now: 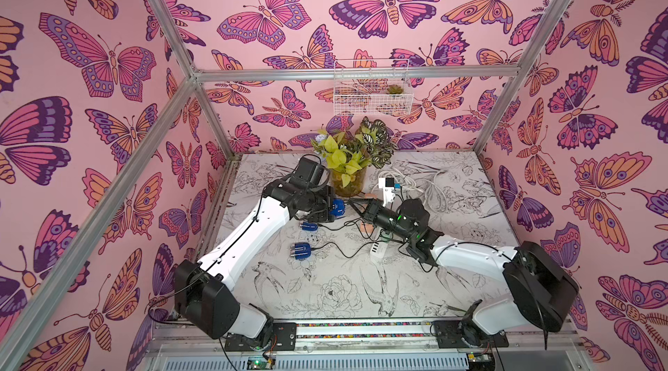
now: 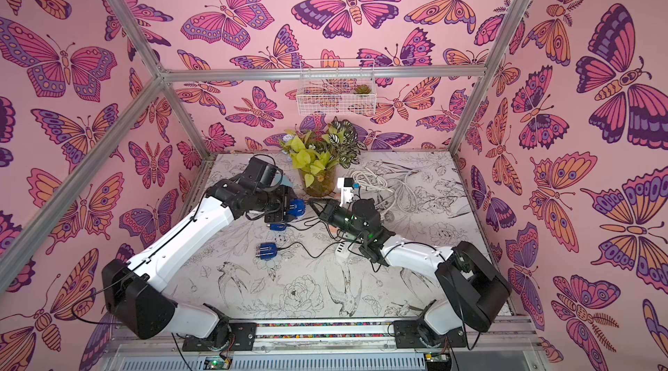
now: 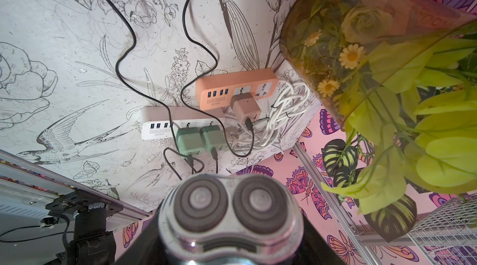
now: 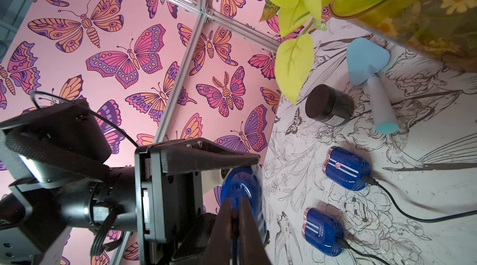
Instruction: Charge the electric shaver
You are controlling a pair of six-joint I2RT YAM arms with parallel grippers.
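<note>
A blue shaver (image 4: 244,185) is held off the table, with my left gripper (image 1: 334,207) shut on it. Its two round cutting heads (image 3: 229,202) fill the bottom of the left wrist view. Pointing at the shaver from the right, my right gripper (image 1: 352,202) is shut, its dark fingertips (image 4: 227,222) overlapping the shaver in the right wrist view. Whether a thin cable end sits between them cannot be made out. Two other blue shavers, one nearer the back (image 4: 346,168) and one nearer the front (image 4: 323,231), lie on the table, each with a black cable at its end.
An orange power strip (image 3: 218,86) with a brown adapter and a white strip (image 3: 154,128) with green adapters (image 3: 190,140) lie below. Behind are a potted plant (image 1: 348,176), a dark jar (image 4: 329,105) and a blue trowel (image 4: 368,61). The front table is clear.
</note>
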